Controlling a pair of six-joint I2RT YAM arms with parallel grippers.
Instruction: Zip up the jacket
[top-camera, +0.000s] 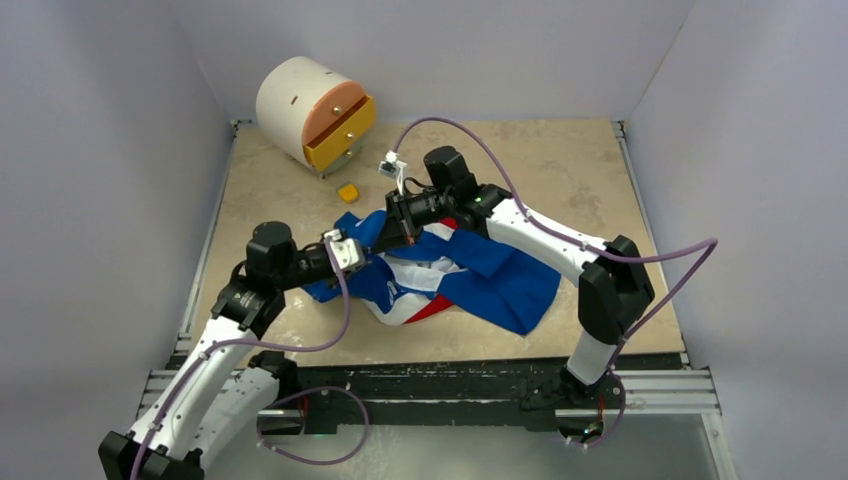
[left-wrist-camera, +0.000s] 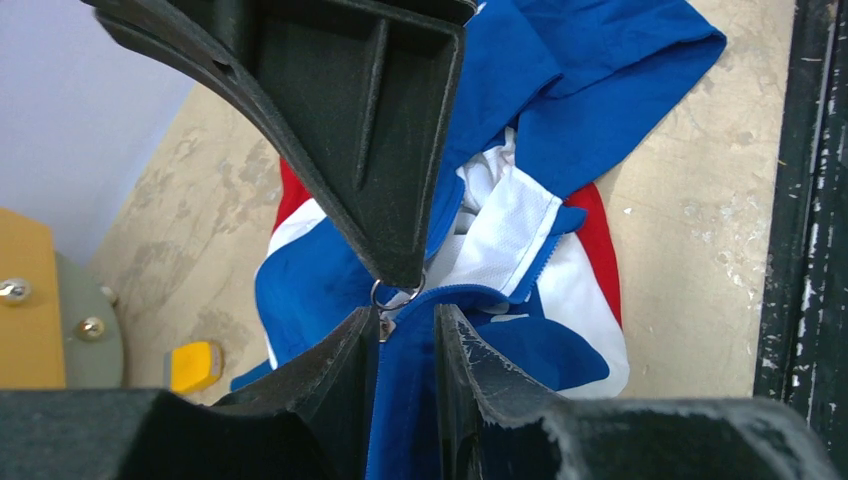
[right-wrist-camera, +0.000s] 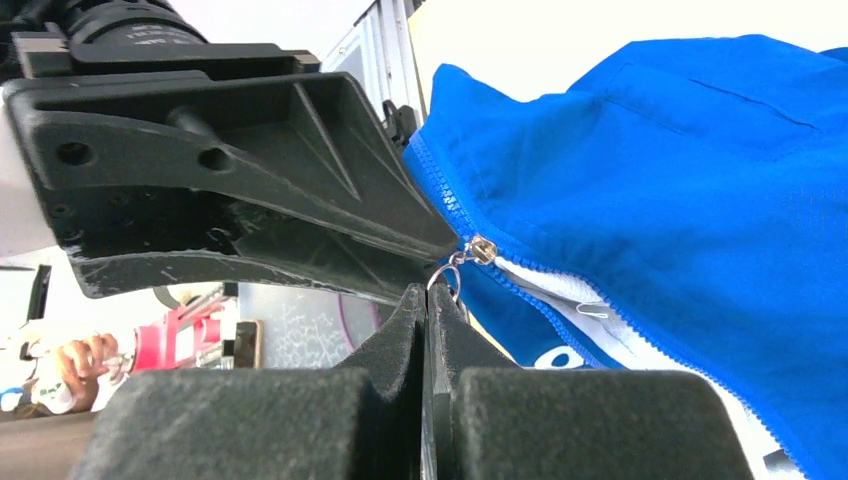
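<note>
The blue, white and red jacket (top-camera: 500, 290) lies crumpled on the table. In the right wrist view my right gripper is shut on the thin ring of the zipper pull, whose metal slider (right-wrist-camera: 483, 250) sits on the blue zipper (right-wrist-camera: 540, 270). In the left wrist view my left gripper is part open just below that ring (left-wrist-camera: 378, 300), with blue fabric seen behind the gap between its fingertips; whether it touches the fabric is unclear. The right gripper's dark body looms above it. Both grippers meet over the jacket's left part in the top view.
A white drum-shaped cabinet (top-camera: 292, 95) with orange and yellow drawers stands at the back left. A small yellow block (top-camera: 348, 192) lies in front of it. The back right of the table (top-camera: 570, 165) is clear, between grey walls.
</note>
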